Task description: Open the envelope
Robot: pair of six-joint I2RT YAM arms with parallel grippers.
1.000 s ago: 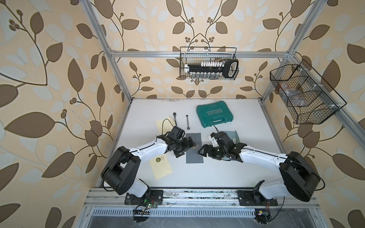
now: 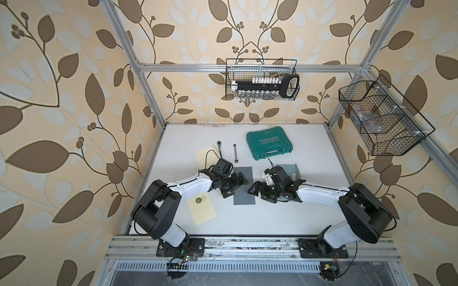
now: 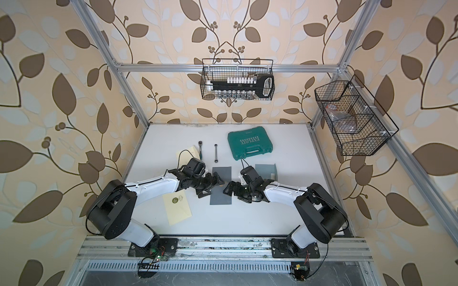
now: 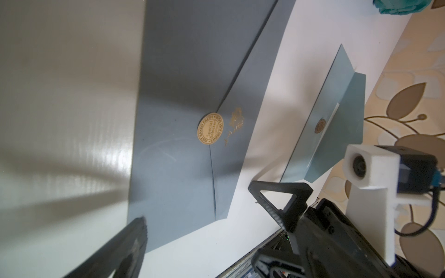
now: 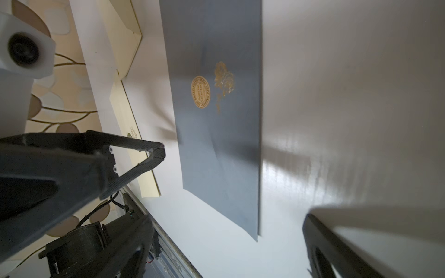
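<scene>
The grey-blue envelope [image 2: 244, 199] lies flat in the middle of the white table, between my two grippers. In the left wrist view its flap lies down on the body [image 4: 171, 157], a round gold seal [image 4: 210, 128] at the flap's tip. The right wrist view also shows the seal [image 5: 200, 92] beside a gold flower print. My left gripper [image 2: 237, 186] is open and reaches over the envelope's left edge, nothing between its fingers. Close to the right edge, my right gripper [image 2: 260, 194] is open too, its fingers [image 5: 331, 250] empty.
A cream envelope [image 2: 202, 212] lies to the left, partly under my left arm. A light-blue envelope [image 4: 319, 111] with its flap raised lies to the right. Behind are a green case [image 2: 269, 142], a wrench [image 2: 235, 153] and a ratchet [image 2: 219, 147]. The front table strip is clear.
My left gripper has moved slightly right, further over the envelope. The right arm's elbow has shifted inward, while its gripper stays almost in place. The envelope has not moved.
</scene>
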